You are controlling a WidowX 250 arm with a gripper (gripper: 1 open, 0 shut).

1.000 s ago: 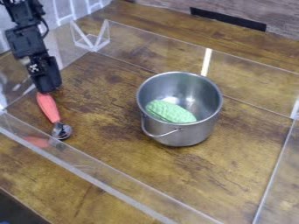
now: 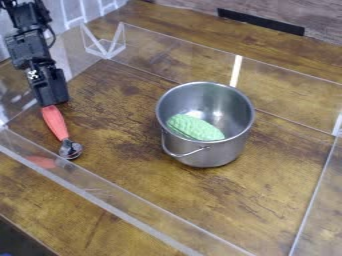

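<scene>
My black gripper (image 2: 48,98) is at the far left of the camera view, low at the upper end of a red-handled utensil (image 2: 55,124) with a round metal head. Its fingers are small and dark here, so their spacing is hard to see; nothing shows lifted in them. A steel pot (image 2: 219,152) stands right of centre, with a green textured object (image 2: 194,127) lying inside it.
Clear plastic walls border the wooden table (image 2: 267,190) on the left, front and right. A white strip (image 2: 235,70) lies behind the pot. The wood between the utensil and the pot is bare.
My gripper has shifted very slightly over the last second. The utensil, the pot and the green object look unmoved.
</scene>
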